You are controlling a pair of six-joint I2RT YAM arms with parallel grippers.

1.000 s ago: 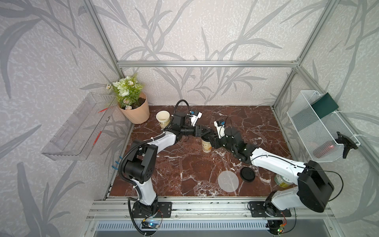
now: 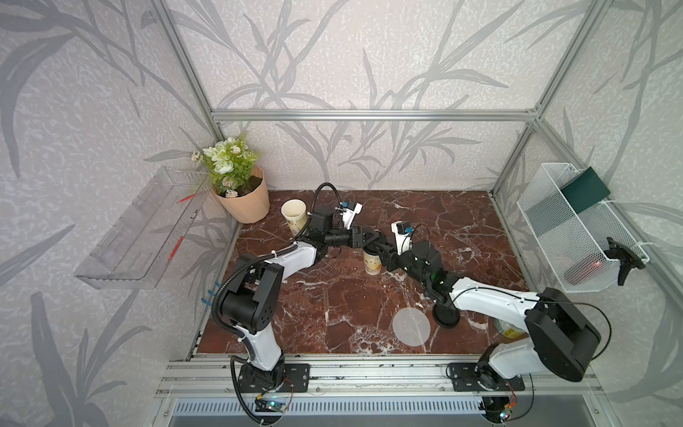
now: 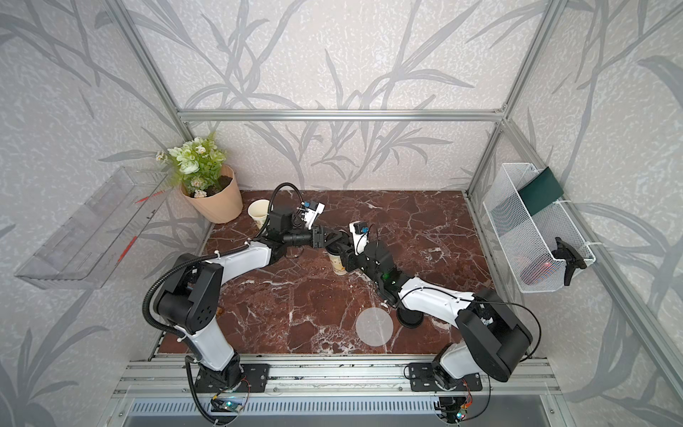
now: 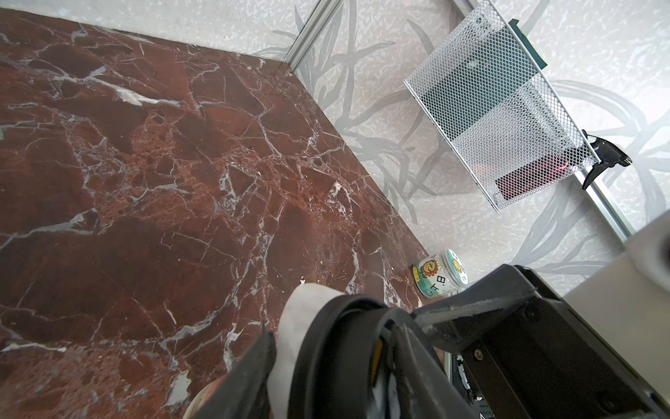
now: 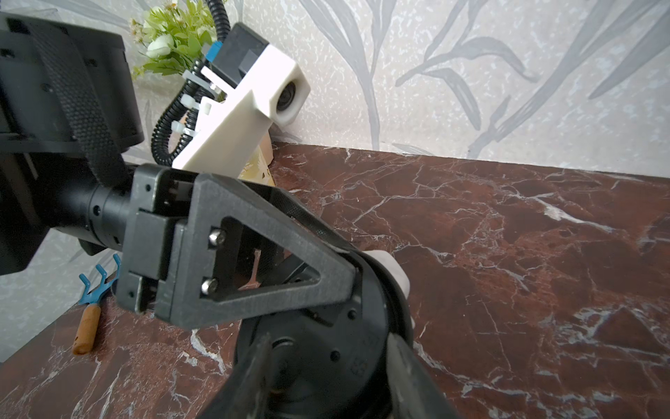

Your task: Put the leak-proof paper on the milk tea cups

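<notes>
A milk tea cup (image 2: 372,262) stands mid-table, with a black lid (image 5: 314,370) at its top and some white material (image 4: 296,321) beside the lid. My left gripper (image 2: 366,238) is at the lid from the left, its opening unclear. My right gripper (image 2: 387,252) is at the lid from the right, shut on it. A second, open cup (image 2: 294,215) stands behind the left arm. A translucent paper disc (image 2: 411,326) lies near the front, beside another black lid (image 2: 446,317).
A flowerpot (image 2: 242,203) fills the back left. A clear tray (image 2: 135,235) and a white mesh basket (image 2: 548,235) hang on the side walls. A tin (image 4: 438,272) is at the right edge. The back right is clear.
My right arm and wrist have shifted slightly toward the front, around the cup. The left arm shows little change, sinking marginally at most.
</notes>
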